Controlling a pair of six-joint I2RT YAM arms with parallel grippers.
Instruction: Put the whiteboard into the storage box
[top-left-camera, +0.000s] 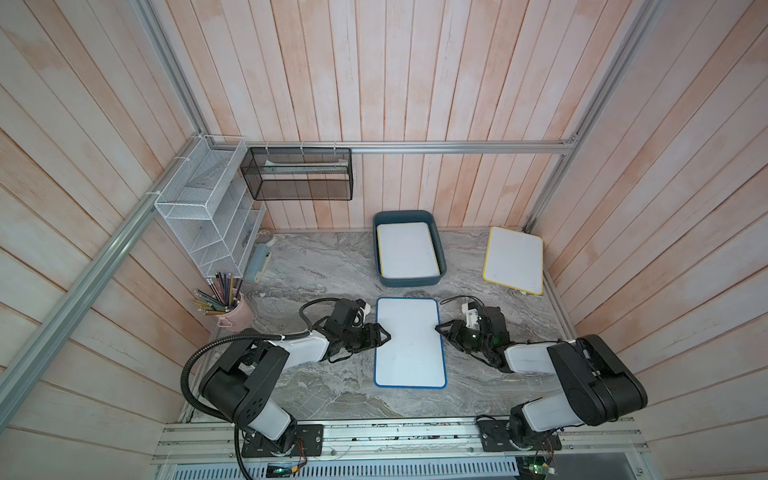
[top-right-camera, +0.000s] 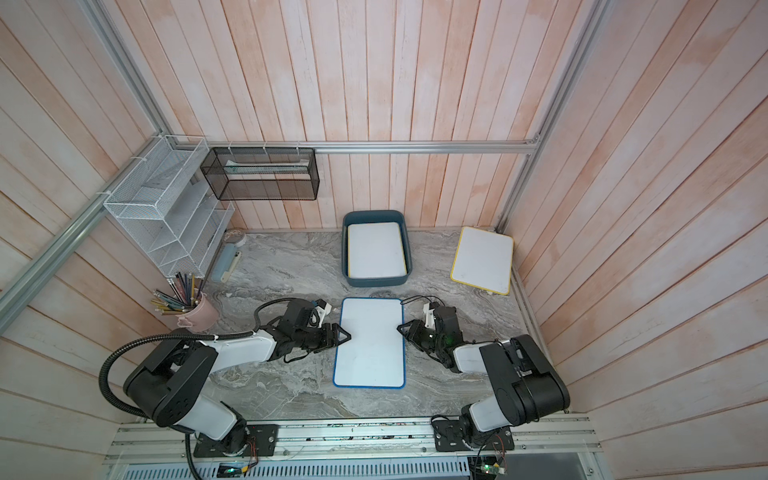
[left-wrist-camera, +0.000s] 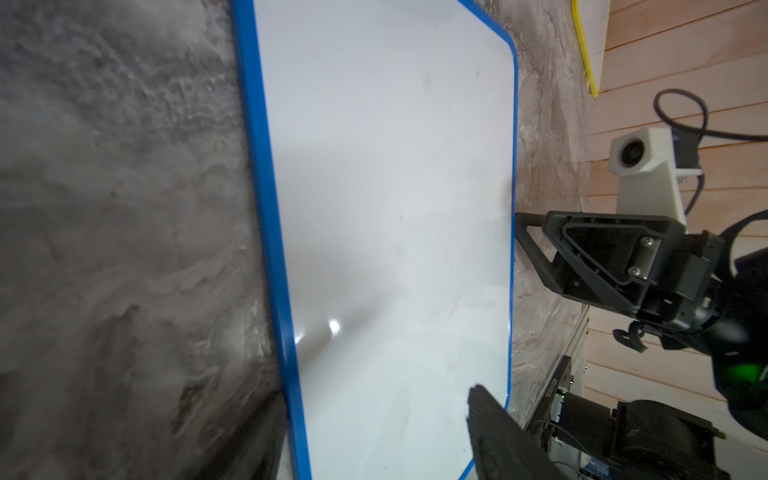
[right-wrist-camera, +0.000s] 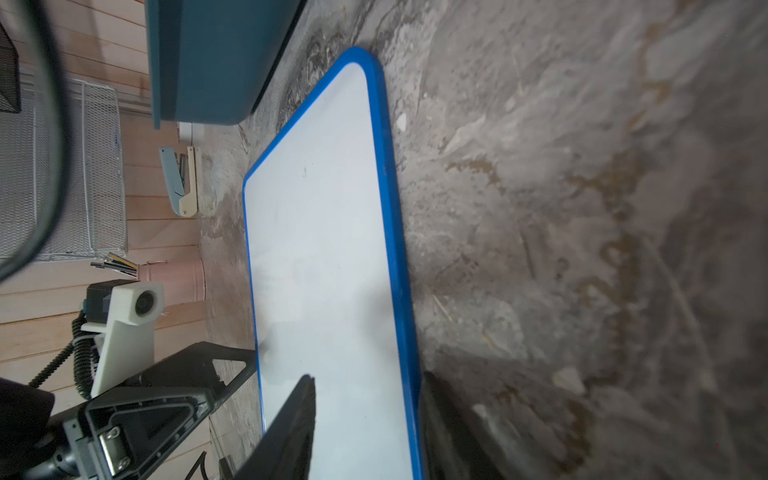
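A white whiteboard with a blue rim (top-left-camera: 409, 352) lies on the grey marbled table between the two arms. Over its left edge is my left gripper (top-left-camera: 387, 336); in the left wrist view one of its fingers (left-wrist-camera: 497, 436) is above the white face and the other outside the rim, fingers apart. My right gripper (top-left-camera: 441, 328) straddles the opposite edge, its outer finger (right-wrist-camera: 440, 432) close against the blue rim and a gap to the inner one. Whether any fingertip touches the board is unclear. Behind it stands the teal storage box (top-left-camera: 409, 281), with a yellow-edged whiteboard (top-left-camera: 408, 249) inside.
Another yellow-edged whiteboard (top-left-camera: 513, 260) is at the back right. On the left are a white mesh rack (top-left-camera: 209, 216), a pink pen cup (top-left-camera: 236, 314) and a stapler (right-wrist-camera: 177, 182). A black wire basket (top-left-camera: 297, 188) hangs on the rear rail. Table left of the box is mostly clear.
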